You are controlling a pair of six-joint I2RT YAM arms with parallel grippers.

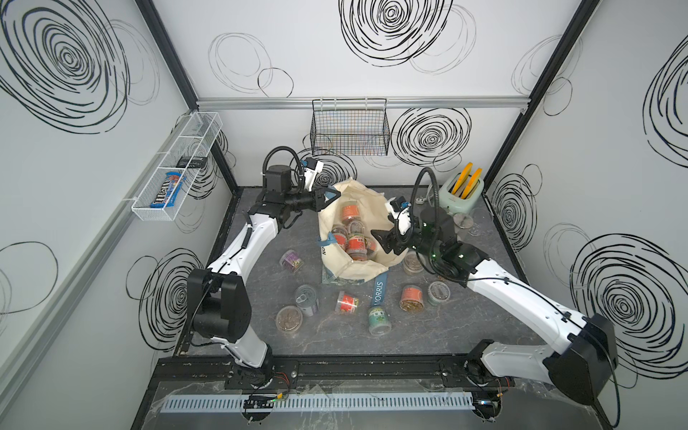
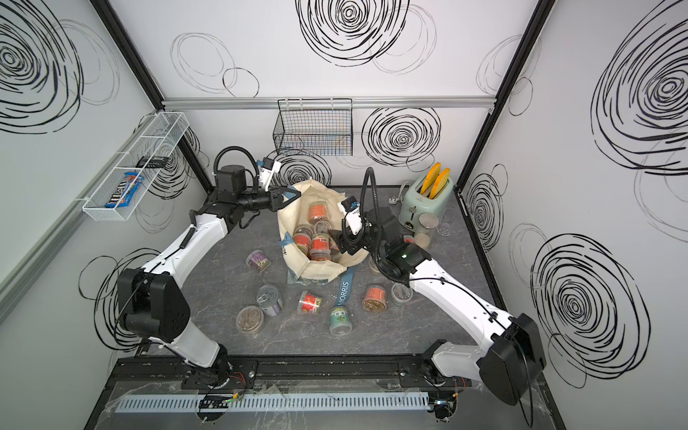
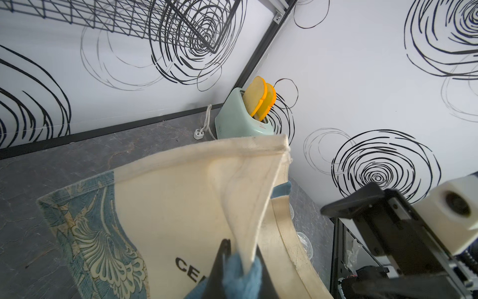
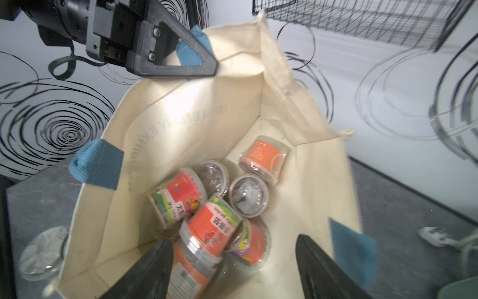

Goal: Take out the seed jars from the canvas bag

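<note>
The cream canvas bag (image 1: 380, 204) stands mid-table with several seed jars inside, including orange-labelled ones (image 4: 211, 224) and clear-lidded ones (image 4: 248, 194). My left gripper (image 1: 327, 197) is shut on the bag's upper left edge, with blue strap fabric between its fingers. In the right wrist view that edge is lifted, holding the mouth wide. My right gripper is over the bag's right part, above the jars, fingers apart with nothing held between them.
Several loose jars (image 1: 411, 297) lie around the bag's front and sides. A mint toaster (image 2: 423, 208) with yellow items stands at the back right. A wire basket (image 1: 349, 132) hangs on the back wall; a white rack (image 2: 107, 204) on the left.
</note>
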